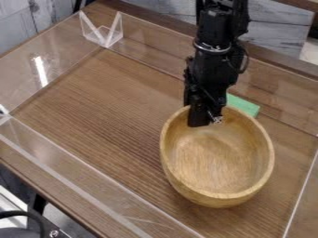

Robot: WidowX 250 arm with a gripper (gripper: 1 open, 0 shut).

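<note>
A tan oval bowl (218, 172) sits on the wooden table (87, 130), front right. My black gripper (199, 113) is at the bowl's far rim, shut on it. A green object (245, 106) lies just behind the bowl on the right, partly hidden by the gripper and bowl.
A clear open basket or holder (102, 30) stands at the back left. The left and middle of the table are otherwise clear. The table's edges show at the front left and the right.
</note>
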